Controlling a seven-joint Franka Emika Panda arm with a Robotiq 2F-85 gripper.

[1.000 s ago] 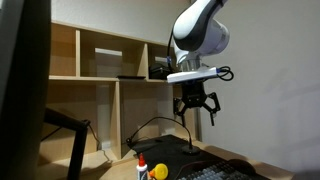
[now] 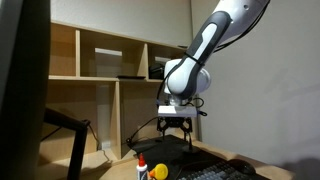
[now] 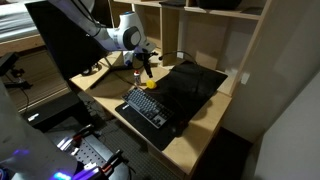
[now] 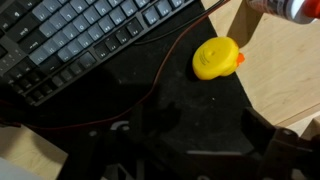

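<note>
My gripper stands open above the black mat point(image 4: 165, 110), nothing between its fingers. A yellow rubber duck point(image 4: 217, 58) with an orange beak lies on the mat near its edge, ahead of the fingers in the wrist view. A black keyboard point(image 4: 75, 38) is to the duck's left there. In exterior view 1 the gripper point(image 2: 174, 130) hangs behind and above the yellow duck point(image 2: 159, 172). Beside the duck is a white bottle point(image 2: 142, 172) with a red top. Exterior view 2 shows the duck point(image 3: 151, 85) close to the keyboard point(image 3: 143, 103).
A thin red cable point(image 4: 160, 75) crosses the mat between keyboard and duck. The wooden shelf unit point(image 2: 98, 95) rises at the back. Bare mat point(image 3: 195, 82) lies to the duck's right in exterior view 2.
In exterior view 1 my gripper has come down and shifted left, closer to the mat. Its fingers remain apart. The duck and bottle have not visibly moved.
</note>
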